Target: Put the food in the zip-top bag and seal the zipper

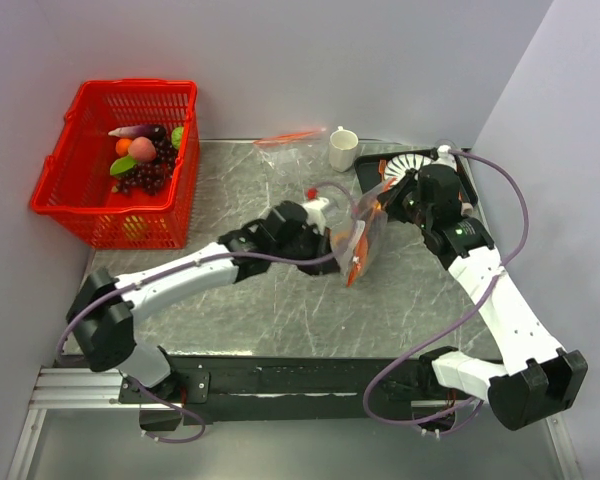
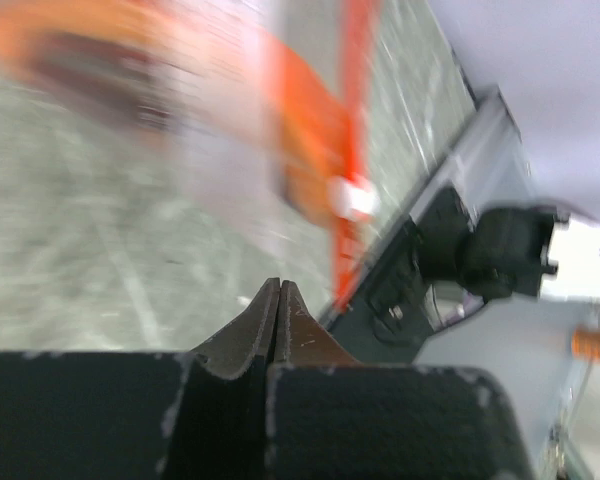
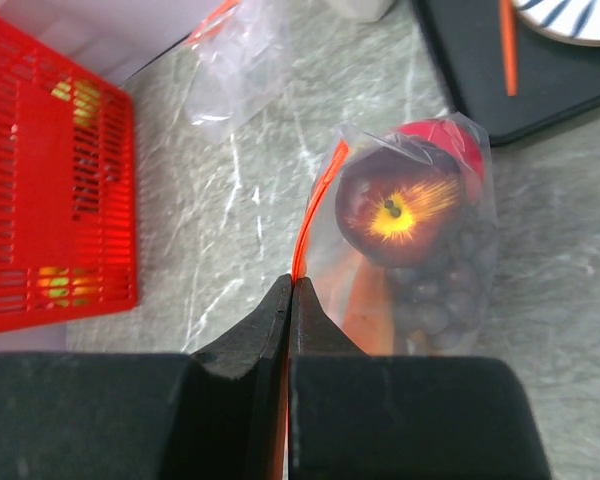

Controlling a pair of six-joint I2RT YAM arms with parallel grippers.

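Note:
The clear zip bag (image 1: 373, 242) with its orange zipper hangs from my right gripper, which is shut on the orange zipper strip (image 3: 318, 205) near one end. A dark red fruit (image 3: 395, 205), a red item and dark round pieces show inside the bag in the right wrist view. My left gripper is shut with nothing visible between its fingertips. It stands just left of the bag in the top view. In the left wrist view, the zipper strip with a white slider (image 2: 353, 199) is blurred beyond the fingertips, apart from them in the picture.
A red basket (image 1: 140, 225) holding several fruits and vegetables stands at the back left. Another clear bag (image 1: 292, 155) lies at the back beside a white mug (image 1: 343, 148). The black tray (image 1: 368, 178) is behind my right gripper. The front counter is clear.

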